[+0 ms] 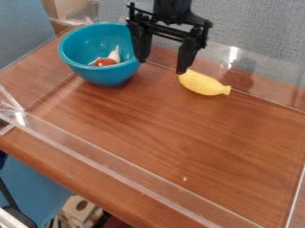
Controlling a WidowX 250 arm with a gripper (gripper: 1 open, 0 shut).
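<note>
My black gripper (163, 52) hangs over the back of the wooden table, its two fingers spread apart with nothing seen between them. It is just right of a blue bowl (77, 52), which holds small white and red items (106, 61). A yellow object (204, 84), shaped like a squash, lies on the table to the right of the bowl, below and right of my gripper.
The wooden table (167, 151) is clear across its middle and front. A grey wall stands behind it. Clear strips run along the table's edges, and blue floor with some objects shows at the lower left.
</note>
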